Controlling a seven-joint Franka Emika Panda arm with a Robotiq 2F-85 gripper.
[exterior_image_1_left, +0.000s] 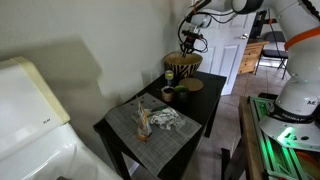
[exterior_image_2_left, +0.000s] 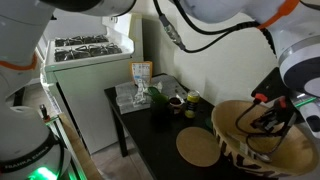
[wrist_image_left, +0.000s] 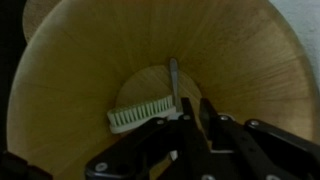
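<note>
The wrist view looks down into a large tan wooden bowl, whose curved wall surrounds a round base. Inside lies a brush with pale bristles, and a thin grey handle runs near it. My gripper shows from the lower edge, its dark fingertips a little apart with nothing visible between them. In exterior view 1 the gripper hangs over the bowl at the table's far end. Exterior view 2 has the dark gripper over the bowl's opening, beside the patterned wall.
A round tan mat lies on the black table beside the bowl. A yellowish jar, a dark green item and a grey mat with crumpled material occupy the other end. The wall is close behind.
</note>
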